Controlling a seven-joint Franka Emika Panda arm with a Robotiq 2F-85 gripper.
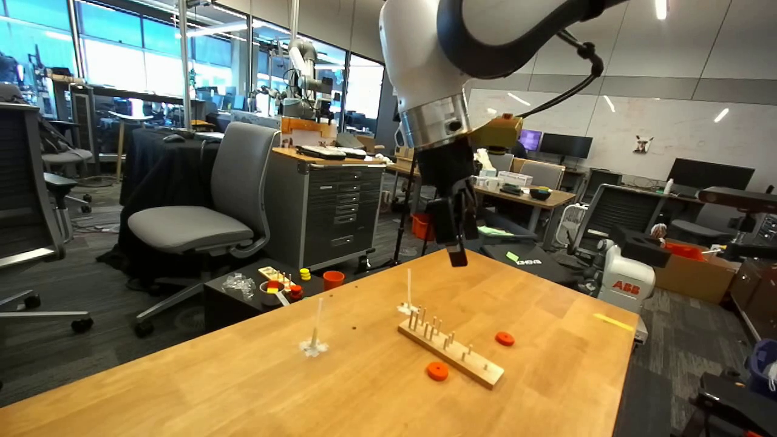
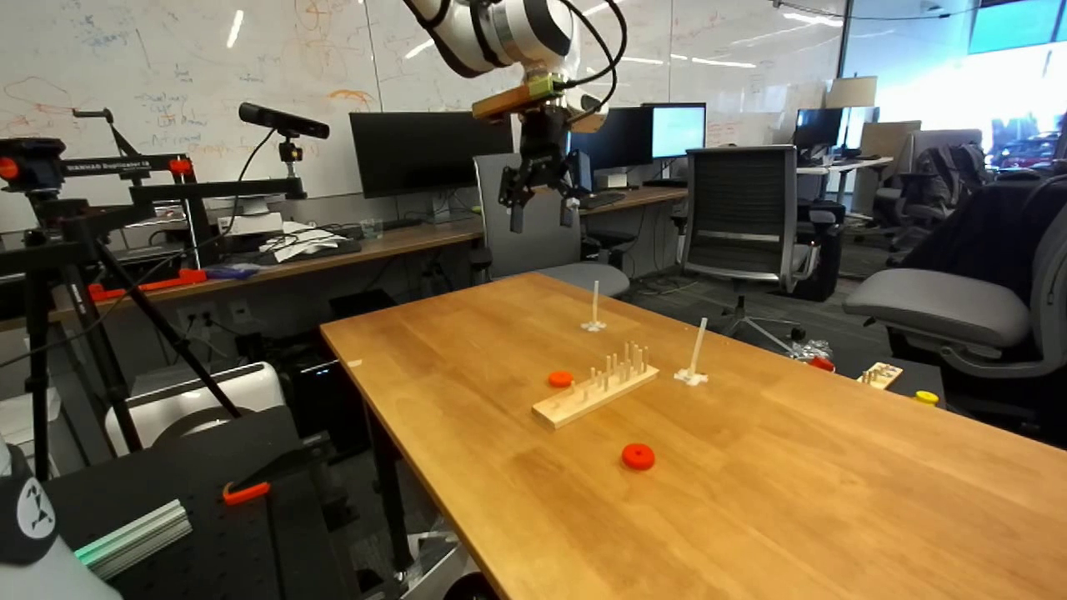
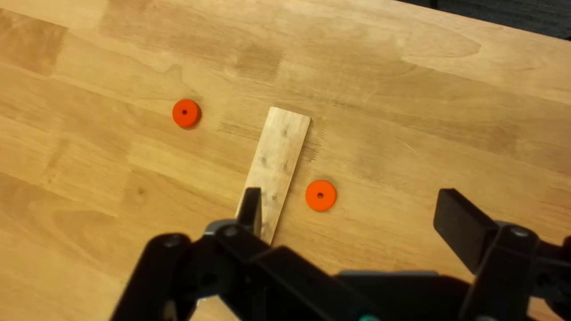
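Observation:
Two orange discs with centre holes lie flat on the wooden table, one on each side of a pegged wooden board. In the wrist view one disc [image 3: 321,195] is right of the board [image 3: 277,160], between the fingers' lines of sight but well below them. The other disc [image 3: 184,113] is up and to the left. Short pegs rise from the board [image 1: 451,354] in several rows. My gripper [image 2: 543,222] hangs high above the table, open and empty, its fingers [image 3: 464,230] wide apart. Part of the board is hidden by the left finger in the wrist view.
Two thin white upright rods [image 1: 318,328] stand on the table, fixed at their bases, near the board. The rest of the tabletop [image 2: 800,480] is largely bare. A low black stand beside the table carries a red cup [image 1: 333,280] and other small pieces.

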